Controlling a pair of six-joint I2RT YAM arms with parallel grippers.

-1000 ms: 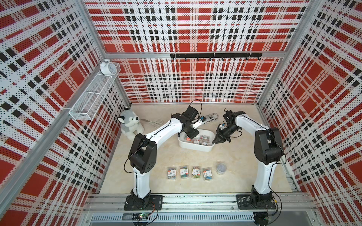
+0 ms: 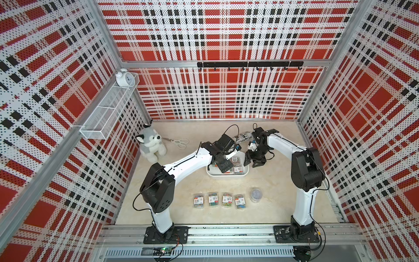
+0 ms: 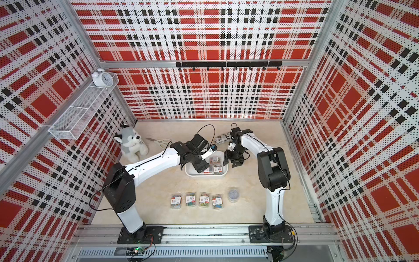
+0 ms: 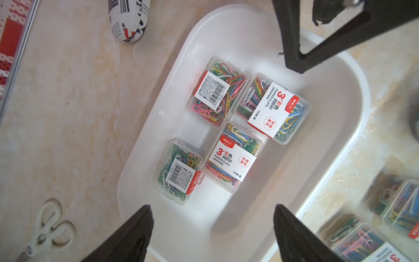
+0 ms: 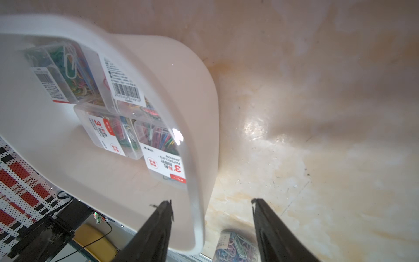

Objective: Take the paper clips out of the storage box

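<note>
The white storage box (image 2: pixel 227 175) sits mid-table, holding several clear boxes of coloured paper clips (image 4: pixel 232 157) in two rows. My left gripper hangs over the left part of it, fingers (image 4: pixel 134 238) spread and nothing between them. At the box's right end, my right gripper is open, its fingers (image 5: pixel 157 231) apart, with the box rim (image 5: pixel 198 231) showing between them; whether they touch it I cannot tell. In front of the storage box, several more paper clip boxes (image 2: pixel 227 200) stand in a row on the table.
A round clear container (image 2: pixel 255 195) stands right of that row. Behind the storage box lies a patterned pouch (image 2: pixel 243 137). White scissors (image 2: pixel 178 142) and a plush husky (image 2: pixel 151 142) are at the back left. Table front left and far right are clear.
The storage box has turned and now lies straighter across the table. My left gripper moved down and toward the front; the right one shifted slightly left at the box's end.
</note>
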